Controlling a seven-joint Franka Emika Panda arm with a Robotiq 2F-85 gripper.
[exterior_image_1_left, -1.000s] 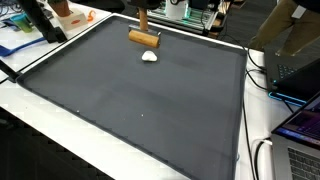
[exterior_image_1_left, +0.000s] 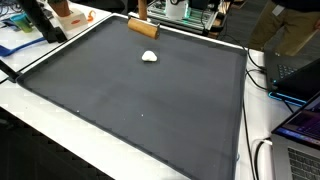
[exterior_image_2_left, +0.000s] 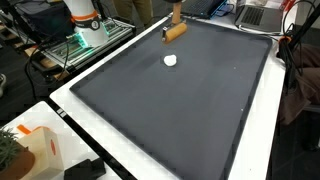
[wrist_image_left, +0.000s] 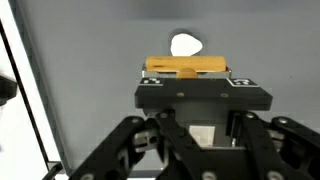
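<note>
A wooden mallet hangs head-down at the far part of the grey board, its tan cylindrical head (exterior_image_1_left: 143, 26) lowest and its handle (exterior_image_2_left: 177, 13) rising out of the picture in both exterior views. In the wrist view, my gripper is shut on the mallet, whose head (wrist_image_left: 185, 64) lies crosswise just beyond the fingers. How the handle sits between the pads is mostly hidden. A small white rounded piece (wrist_image_left: 186, 45) rests on the board close to the head; in exterior view 1 this white piece (exterior_image_1_left: 149, 56) appears nearer than the mallet.
The grey board (exterior_image_2_left: 170, 110) is otherwise bare, with wide free room toward the near side. A laptop (exterior_image_1_left: 298, 78) and cables stand along the right edge. An orange-and-white object (exterior_image_2_left: 38, 145) is at the lower left of exterior view 2.
Compared with one second ago, the mallet has moved up the picture in exterior view 1, away from the white piece. The white piece stayed put.
</note>
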